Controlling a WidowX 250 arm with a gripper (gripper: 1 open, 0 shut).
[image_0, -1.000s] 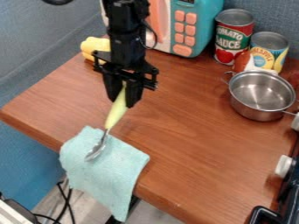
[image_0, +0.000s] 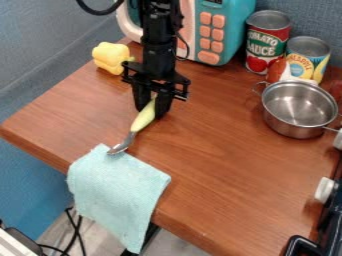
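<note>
My black gripper (image_0: 152, 100) hangs in the upper middle of the camera view, shut on the yellow handle of a utensil (image_0: 142, 120). Its metal head (image_0: 118, 149) points toward the viewer, at the upper edge of a light blue cloth (image_0: 114, 190) draped over the table's front left edge.
A steel pot (image_0: 297, 108) stands at the right, with cans (image_0: 266, 36) behind it and a black appliance (image_0: 310, 240) at the lower right. A teal toy microwave (image_0: 213, 30) and a yellow object (image_0: 110, 54) are at the back. The table's middle right (image_0: 234, 170) is clear.
My gripper, holding the utensil, has moved back and slightly right, so the metal head has drawn away from the middle of the cloth to its upper edge.
</note>
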